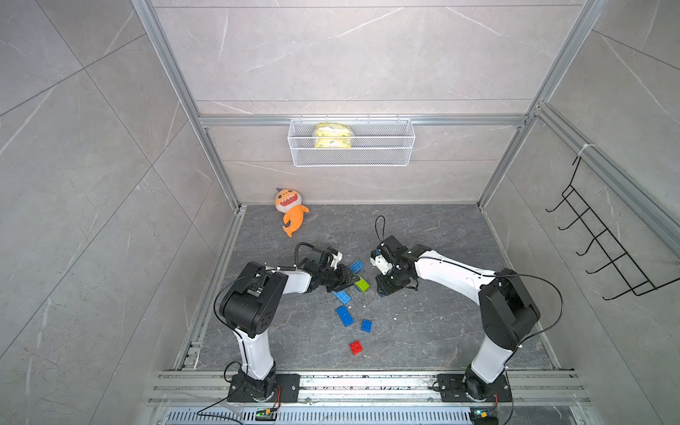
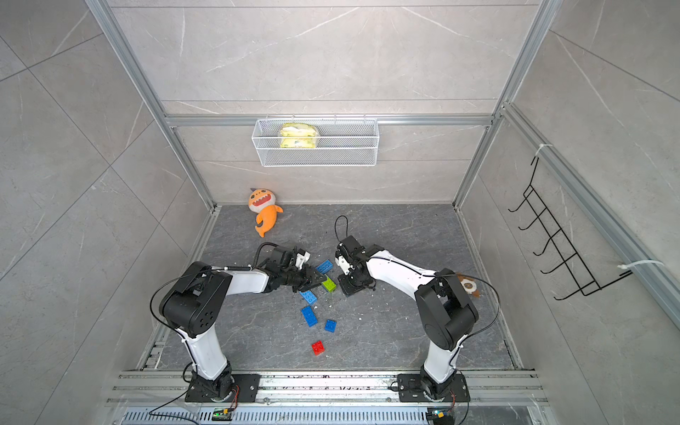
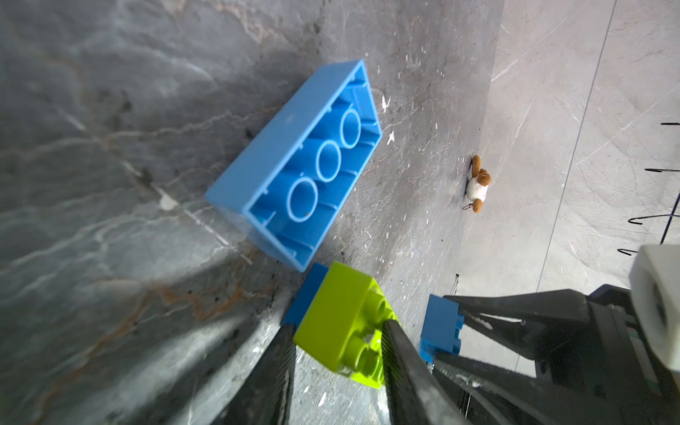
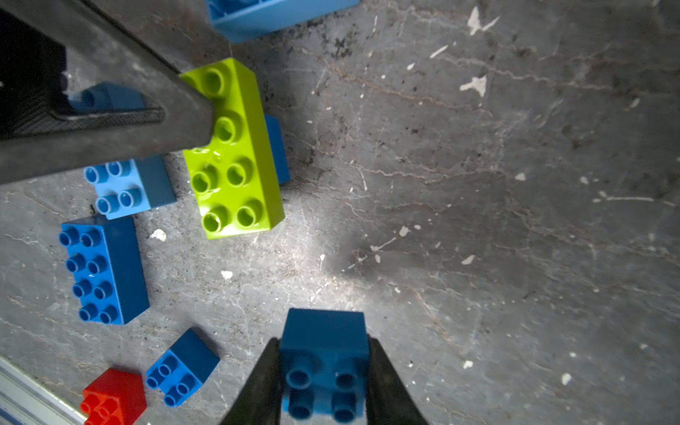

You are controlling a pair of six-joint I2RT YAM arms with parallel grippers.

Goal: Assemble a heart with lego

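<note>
A lime green brick (image 4: 237, 148) lies on a darker blue brick (image 4: 277, 150) that shows at its side. My left gripper has its fingers on either side of the green brick's end; whether they press on it is unclear. Close by on the right, my right gripper is shut on a small dark blue brick (image 4: 322, 329), held higher than the green brick. A light blue brick (image 3: 301, 166) lies upside down, hollow underside facing up, behind the green one. Nearer lie another light blue brick (image 4: 127, 187), a blue brick (image 4: 106, 269), a small blue brick (image 4: 182, 367) and a red brick (image 4: 115, 398).
An orange shark toy (image 1: 289, 211) lies at the back left. A wire basket (image 1: 351, 152) and a hook rack (image 1: 602, 233) hang on the walls. Both arms meet over the bricks; the floor to the right and front right is clear except for a brown-and-white toy by the right wall.
</note>
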